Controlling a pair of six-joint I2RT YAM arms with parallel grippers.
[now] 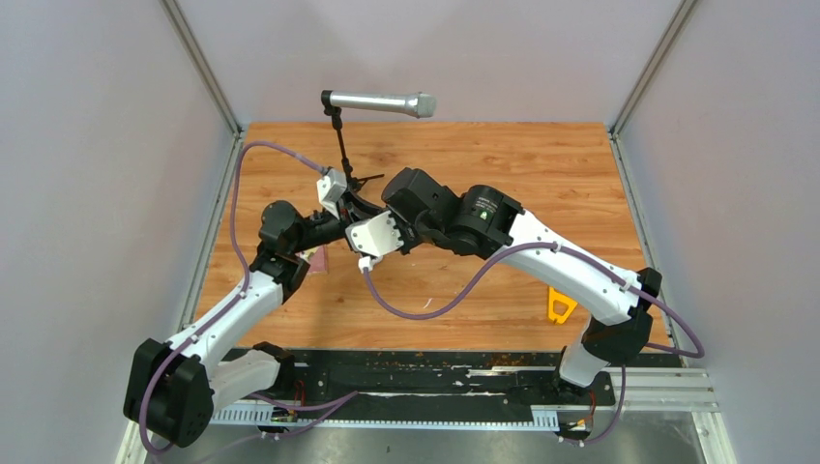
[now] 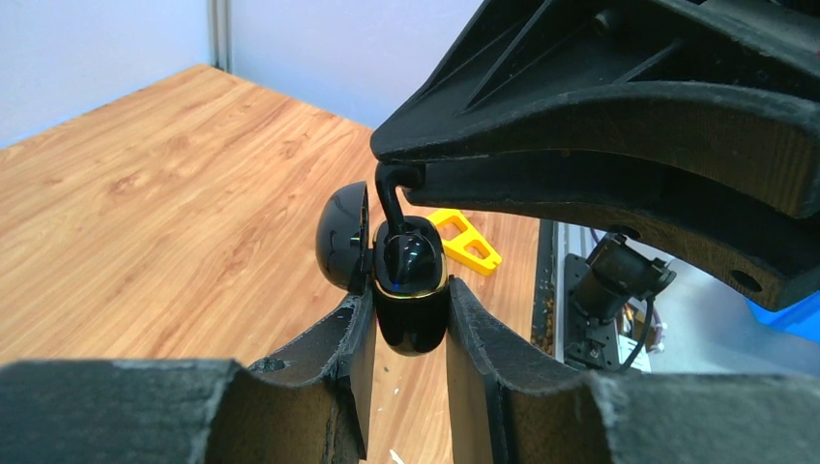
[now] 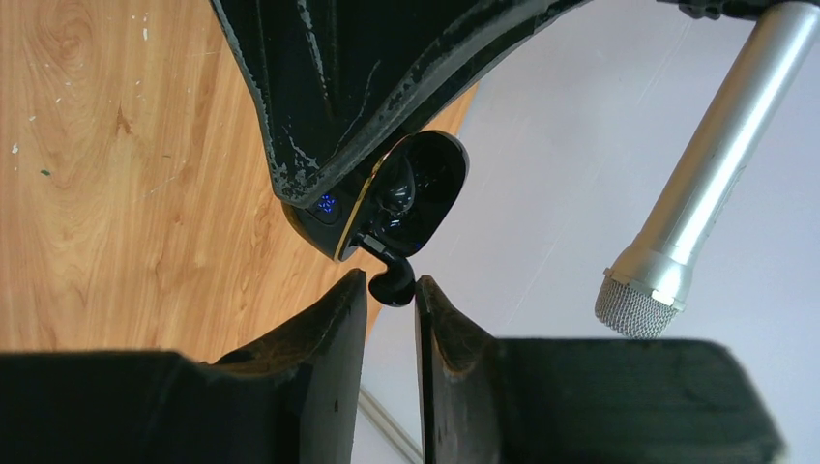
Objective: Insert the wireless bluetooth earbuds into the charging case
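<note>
The black charging case (image 2: 411, 304), lid open (image 2: 338, 237), is gripped upright by my left gripper. Above it, my right gripper, shut, holds a black earbud (image 2: 395, 188) whose stem reaches down into the case. In the right wrist view the earbud (image 3: 392, 285) sits at the tips of my right gripper, against the open case (image 3: 425, 193), which has a small blue light. In the top view both grippers meet left of centre, largely hidden by the arms.
A silver microphone (image 1: 377, 101) on a black stand is behind the grippers. A yellow plastic piece (image 2: 479, 253) lies at the table's right front. A pink item (image 1: 317, 259) lies under the left arm. Much of the tabletop (image 1: 503, 155) is clear.
</note>
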